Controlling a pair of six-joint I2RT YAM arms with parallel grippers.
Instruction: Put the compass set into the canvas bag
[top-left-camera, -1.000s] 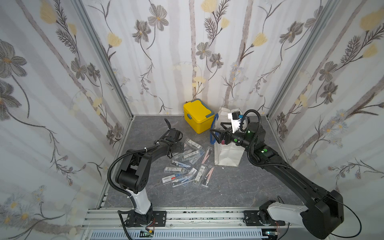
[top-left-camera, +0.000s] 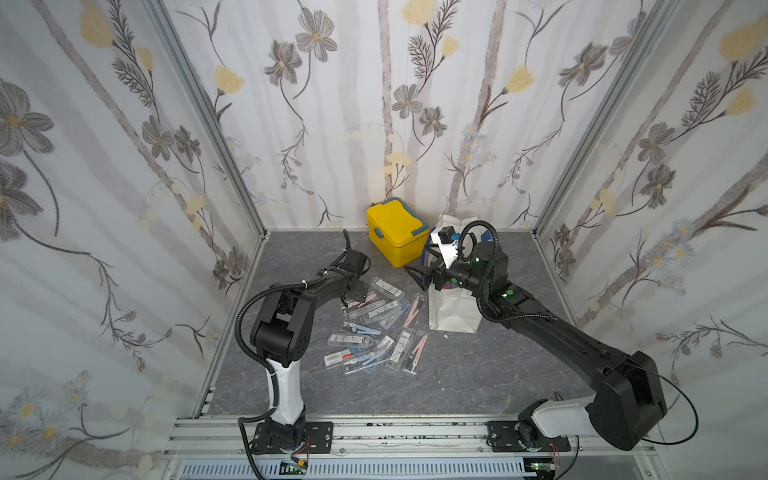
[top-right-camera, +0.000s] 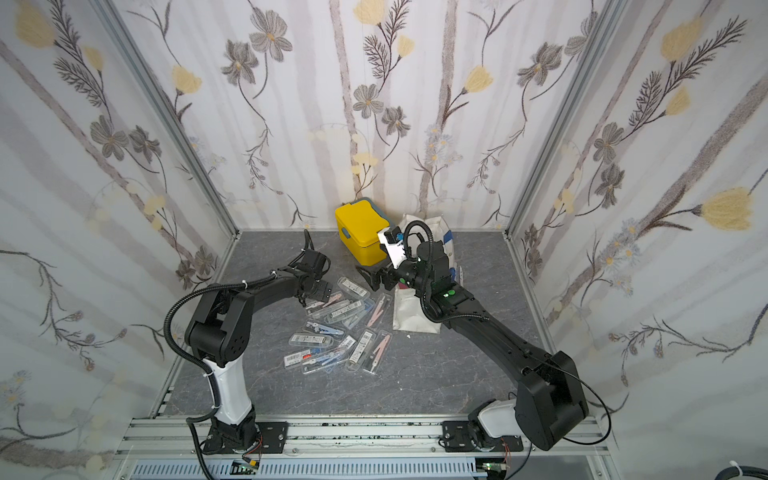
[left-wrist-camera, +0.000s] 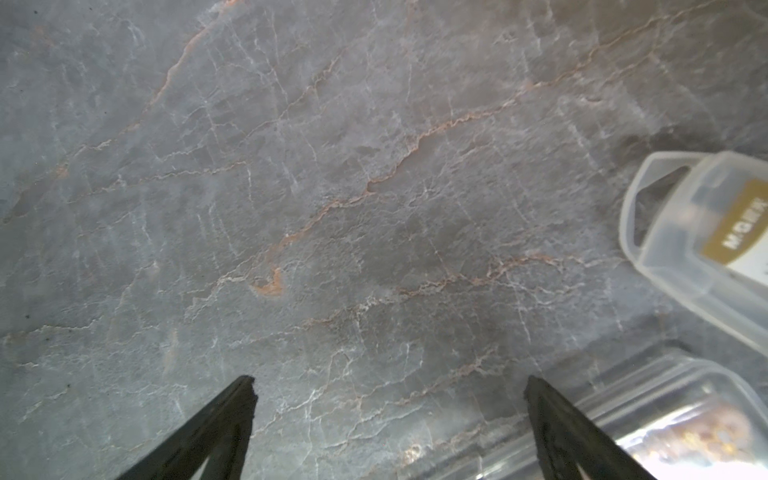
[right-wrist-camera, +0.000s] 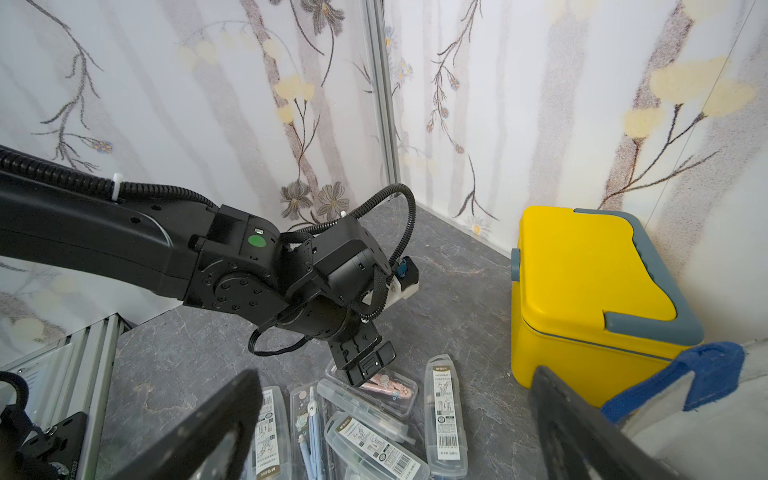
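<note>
Several clear-cased compass sets (top-left-camera: 401, 350) lie heaped on the grey table, some with white labels, others showing pink or blue compasses. Over the heap's far left side, my left gripper is open; a clear case (left-wrist-camera: 688, 424) shows by its right finger, and nothing is gripped. The white canvas bag (top-left-camera: 455, 310) with blue handles lies right of the heap, partly covered by my right arm. My right gripper stands open and empty above the bag's left side, facing the heap. In the right wrist view, the bag's blue handle (right-wrist-camera: 712, 376) shows near the right finger.
A yellow box (top-left-camera: 397, 232) with a grey-blue handle stands at the back, beside the bag. Bare table (top-left-camera: 264, 352) lies left of the heap, and the front strip is also clear.
My right gripper has moved left, from above the bag toward the heap. The left gripper has shifted slightly, its forearm turning a little to the right. The sets appear unmoved.
</note>
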